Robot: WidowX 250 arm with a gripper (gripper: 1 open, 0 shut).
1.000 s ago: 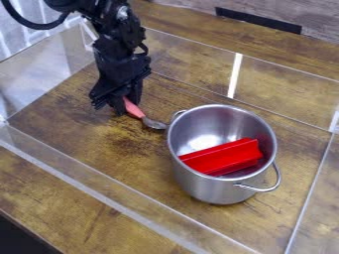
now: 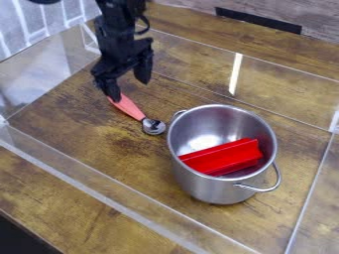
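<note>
My black gripper (image 2: 125, 75) hangs in the upper left of the camera view, open, just above and behind a red-handled spoon. The spoon's red handle (image 2: 125, 106) slants down to the right to its metal head (image 2: 153, 127), which lies on the wooden table (image 2: 73, 169) next to the pot. The steel pot (image 2: 219, 179) stands at the right and holds a red block (image 2: 219, 159).
Clear panels or pale edges border the table at the left, right and back. The bare wood in front of the spoon and left of the pot is clear, as is the area behind the pot.
My gripper has moved up and away from the spoon, uncovering more of its red handle. The pot and the red block have stayed in place.
</note>
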